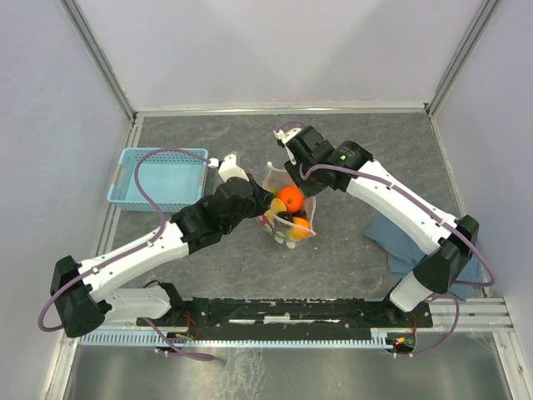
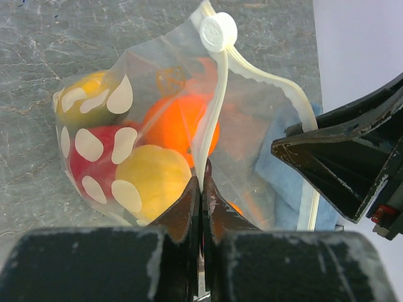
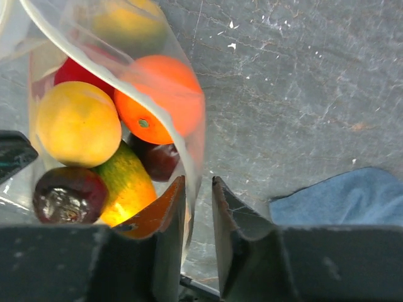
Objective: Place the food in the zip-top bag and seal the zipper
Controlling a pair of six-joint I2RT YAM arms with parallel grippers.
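Observation:
The zip top bag (image 1: 275,225) stands in the middle, holding toy food: an orange (image 3: 164,100), a yellow fruit (image 3: 79,123), a red fruit, a dark plum (image 3: 69,195) and a papaya. My left gripper is shut on the bag's zipper edge, well short of the white slider (image 2: 217,31). My right gripper is part open at the opposite edge of the bag, with the rim beside its left finger; in the left wrist view it reaches in from the right.
An empty blue basket (image 1: 158,175) sits at the left. A blue cloth (image 1: 400,250) lies on the right. The grey table is clear around the bag.

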